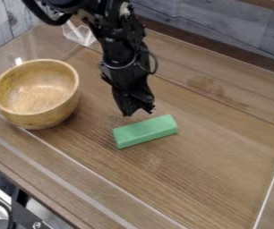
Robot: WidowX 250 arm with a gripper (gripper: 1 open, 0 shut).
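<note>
My black arm reaches down from the top of the camera view, with its gripper (pixel 137 106) low over the table, just behind a green block (pixel 144 131). The block lies flat and tilted at a slight angle, apart from the gripper as far as I can see. A tan bowl (pixel 37 117) stands on the left. Whether the fingers are open or shut is unclear at this size.
The wooden table (pixel 211 170) has free room to the right and in front. A clear plastic item (pixel 77 32) lies at the back left, and cables run at the lower left edge.
</note>
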